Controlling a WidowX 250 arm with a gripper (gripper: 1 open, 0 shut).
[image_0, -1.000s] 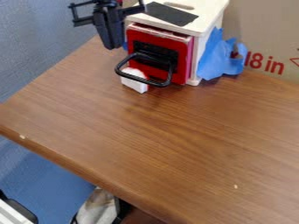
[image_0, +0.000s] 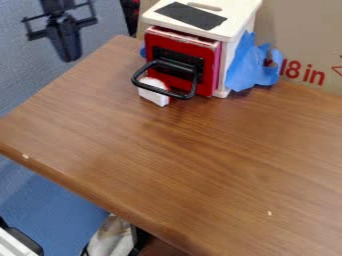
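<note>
My gripper (image_0: 64, 40) is a dark, blurred shape at the top left, held above and left of the table, apart from the box; whether it is open or shut is hard to make out. A toy oven-like box (image_0: 201, 25) in white, with a red front (image_0: 198, 50) and a black handle (image_0: 164, 93), stands at the back of the table. A white block (image_0: 152, 99) lies at its front left, partly behind the handle.
The wooden table (image_0: 174, 170) is clear in front. Blue tape or cloth (image_0: 249, 68) sits at the box's right, before a cardboard panel (image_0: 307, 35). The table's left edge borders a blue floor area.
My gripper has moved left, away from the box, over the last second. The box and white block look unchanged.
</note>
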